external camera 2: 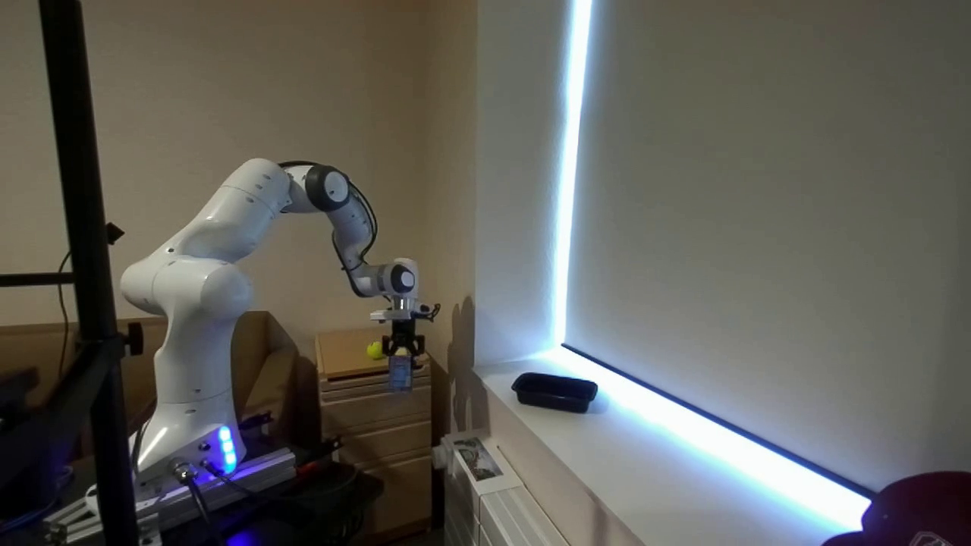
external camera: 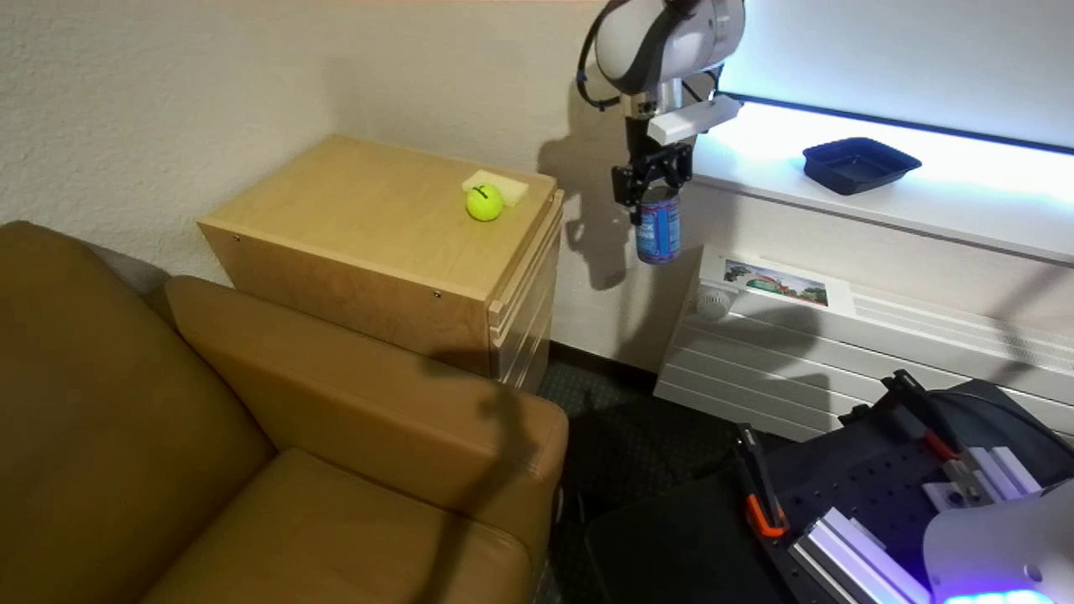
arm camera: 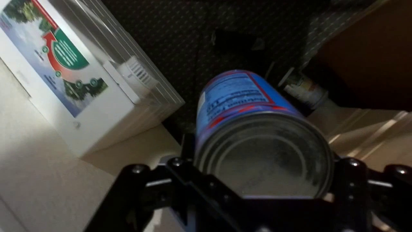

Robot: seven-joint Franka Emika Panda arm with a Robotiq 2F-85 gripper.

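A blue can with red bands [external camera: 659, 230] hangs upright below my gripper [external camera: 652, 186], which is shut on its upper end. In exterior view 1 it is in the air between the wooden cabinet and the radiator. The wrist view shows the can's grey metal end [arm camera: 266, 158] with black fingers on both sides of it. Exterior view 2 has the can [external camera 2: 400, 371] in front of the cabinet, left of the window sill.
A yellow-green ball [external camera: 484, 202] and a pale block [external camera: 511, 190] lie on the cabinet [external camera: 352, 216]. On the bright sill [external camera: 765, 166] stands a dark tray [external camera: 856, 169] that looks empty. Below the sill is the radiator [external camera: 765, 352]. Another can [arm camera: 303, 88] lies on the floor.
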